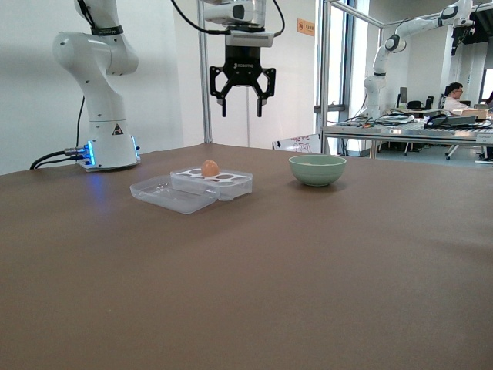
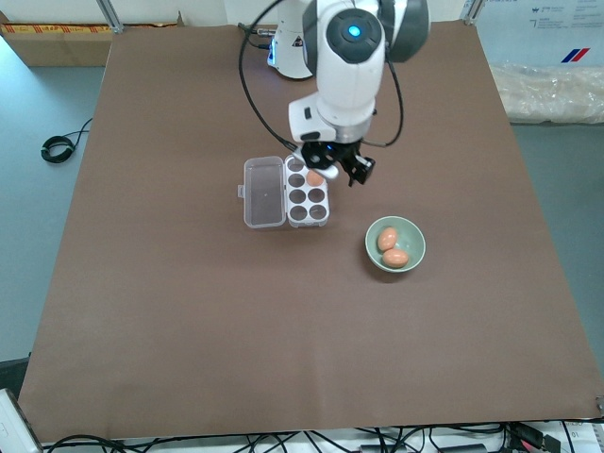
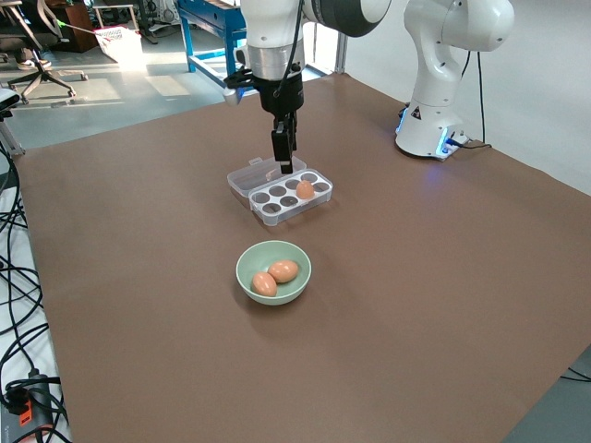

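My black gripper (image 1: pixel 242 108) hangs open above and behind the egg carton, its two fingers apart with nothing between them. The clear carton (image 3: pixel 271 209) has its lid folded open (image 2: pixel 264 193) and holds one egg (image 3: pixel 305 190) in a tray of round slots. A green bowl (image 2: pixel 412 239) stands apart from the carton, to its right in the left camera view, with two eggs (image 3: pixel 264 285) (image 3: pixel 283 271) inside.
A brown table (image 2: pixel 283 330) carries both containers and has wide free room toward its near end in the left camera view. The arm's white base (image 1: pixel 112 146) stands at the back, with cables attached.
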